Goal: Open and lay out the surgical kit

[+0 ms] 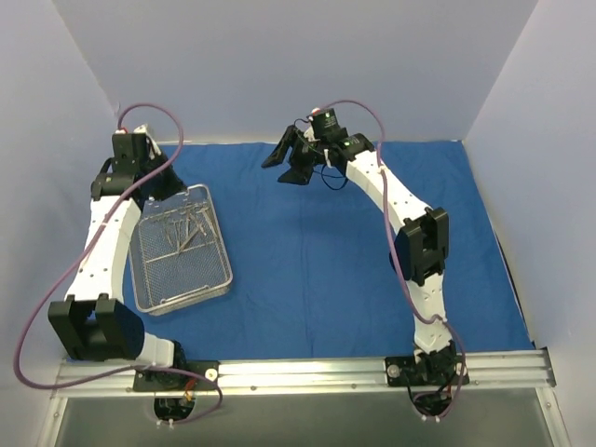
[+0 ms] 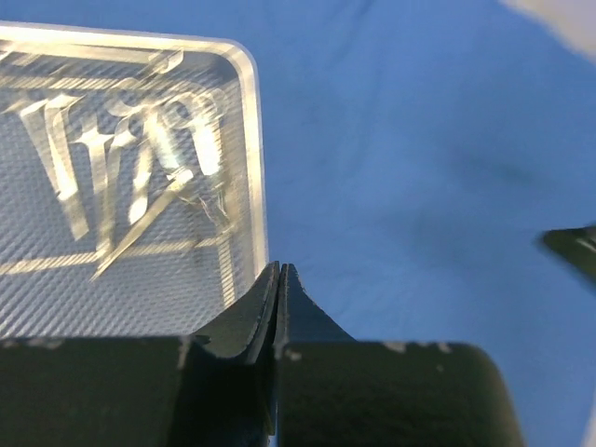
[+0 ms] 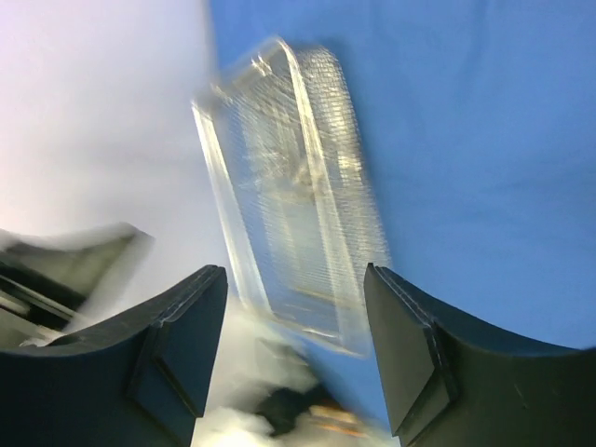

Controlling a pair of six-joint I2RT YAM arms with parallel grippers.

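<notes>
A steel mesh tray (image 1: 182, 270) lies on the left of the blue cloth with several slim metal instruments (image 1: 186, 228) in its upper half; in the left wrist view these instruments (image 2: 102, 168) look blurred. My left gripper (image 1: 169, 191) is over the tray's upper part, shut, with nothing showing between its fingertips. My right gripper (image 1: 284, 168) hangs over the cloth to the right of the tray, open, with nothing between its fingers; the tray (image 3: 331, 233) shows blurred beyond it in the right wrist view.
The blue cloth (image 1: 307, 270) is bare through the middle and front. Pale walls enclose the back and sides, and a metal rail (image 1: 298, 371) runs along the front edge.
</notes>
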